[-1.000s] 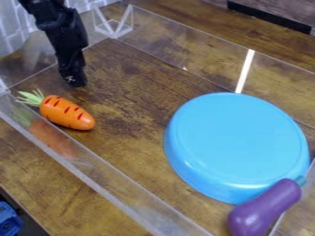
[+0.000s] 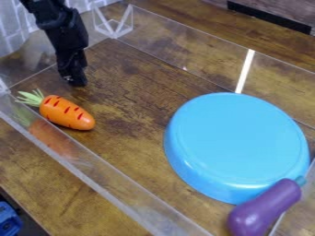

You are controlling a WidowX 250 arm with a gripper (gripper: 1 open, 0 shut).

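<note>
The black robot gripper hangs low over the wooden board at the upper left, inside a clear-walled enclosure; its fingertips are dark and I cannot tell whether they are apart or together. An orange toy carrot with green leaves lies below the gripper, apart from it. A blue round lid or pan lies face down on the right, and a purple toy eggplant lies at its lower right edge.
Clear plastic walls border the work area on several sides. The middle of the board is bare. A blue object shows outside at the bottom left corner.
The gripper has shifted very slightly; the carrot, lid and eggplant look unchanged.
</note>
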